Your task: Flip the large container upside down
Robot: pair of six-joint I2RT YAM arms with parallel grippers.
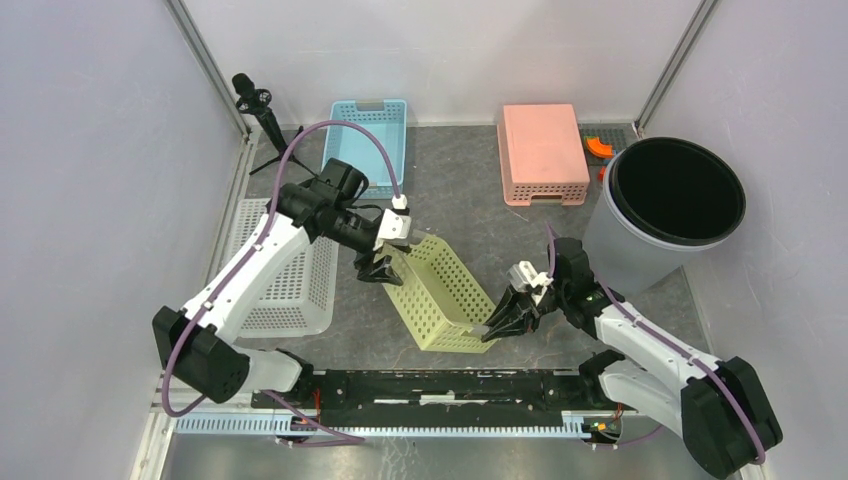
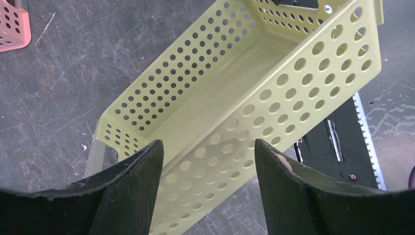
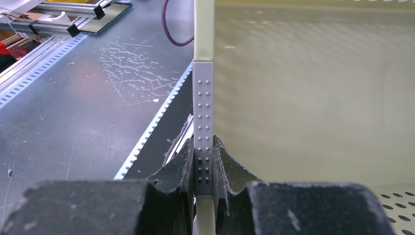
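The large yellow-green container (image 1: 446, 290) is tilted in the middle of the floor, its open side facing up and its long axis slanting from upper left to lower right. My right gripper is shut on the grey handle strip (image 3: 202, 98) of its near-right end rim. At the opposite end, my left gripper (image 1: 398, 260) is over the container. In the left wrist view its fingers (image 2: 139, 176) stand apart, and the perforated long wall (image 2: 274, 112) shows across the gap. Whether either finger touches the container cannot be told.
A white basket (image 1: 290, 290) lies partly under the left arm. Behind are a blue basket (image 1: 367, 140) and an upturned salmon basket (image 1: 543, 150). A tall bin (image 1: 628, 235) stands right of the right gripper. Between the back baskets the grey floor (image 1: 450, 170) is bare.
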